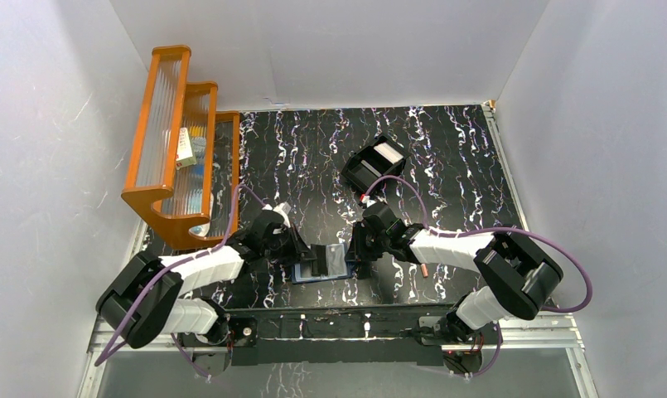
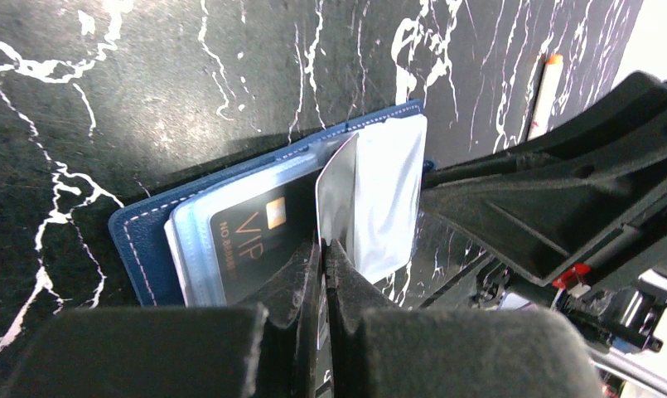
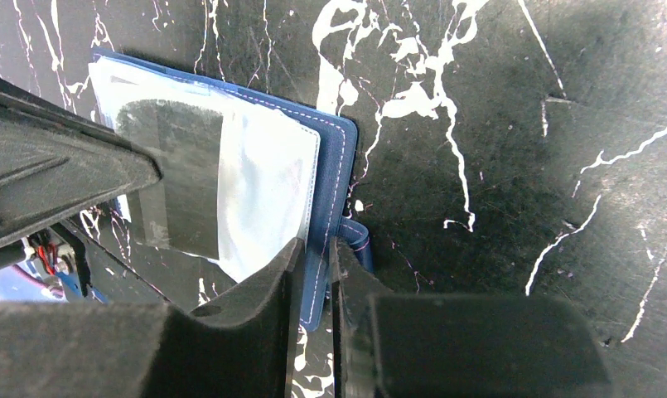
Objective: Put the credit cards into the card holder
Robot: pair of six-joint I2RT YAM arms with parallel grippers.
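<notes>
A blue card holder [image 1: 321, 274] lies spread on the table near the front edge, between both grippers. In the left wrist view, a dark "VIP" card [image 2: 251, 240] shows inside its clear sleeve. One thin sleeve edge [image 2: 336, 186] stands raised, and my left gripper is shut on it. Over the holder's blue cover [image 3: 334, 157], at its right edge, my right gripper is slightly open. A narrow gap shows between its fingertips, with blue cover visible in it; whether they touch the cover cannot be told.
A black compartment box [image 1: 364, 170] with a pale item in it sits at the back. On the left stands a wooden shelf [image 1: 181, 149] with small boxes. A thin orange-tipped stick [image 2: 546, 95] lies to the right. The back right of the table is clear.
</notes>
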